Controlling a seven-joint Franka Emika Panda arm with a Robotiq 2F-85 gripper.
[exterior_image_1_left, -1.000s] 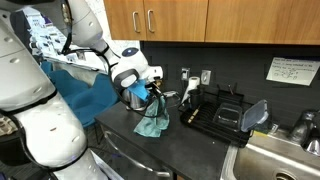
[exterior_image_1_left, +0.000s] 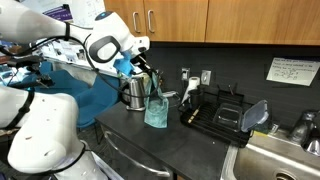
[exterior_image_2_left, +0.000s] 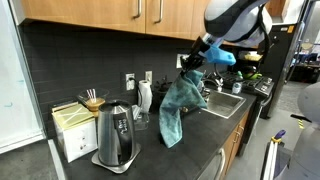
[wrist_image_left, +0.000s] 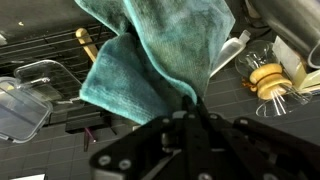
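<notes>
A teal cloth (exterior_image_2_left: 178, 103) hangs in long folds from my gripper (exterior_image_2_left: 191, 72) above the counter. Exterior view 1 shows the same cloth (exterior_image_1_left: 156, 113) draped down in front of the back wall, its lower end close to the counter top. In the wrist view, the cloth (wrist_image_left: 175, 45) narrows to a pinch at the fingertips of my gripper, which is shut on it. Whether its lowest corner touches the counter I cannot tell.
A dish rack (exterior_image_1_left: 215, 118) and the sink (exterior_image_1_left: 262, 160) lie to the right. A steel kettle (exterior_image_2_left: 117, 133) and a white box (exterior_image_2_left: 76, 130) stand along the wall. Wooden cabinets (exterior_image_1_left: 235, 20) hang overhead. The front of the counter (exterior_image_1_left: 190, 150) is clear.
My gripper has risen with the cloth in it. The cloth was bunched low near the counter and now hangs longer and straighter, higher up.
</notes>
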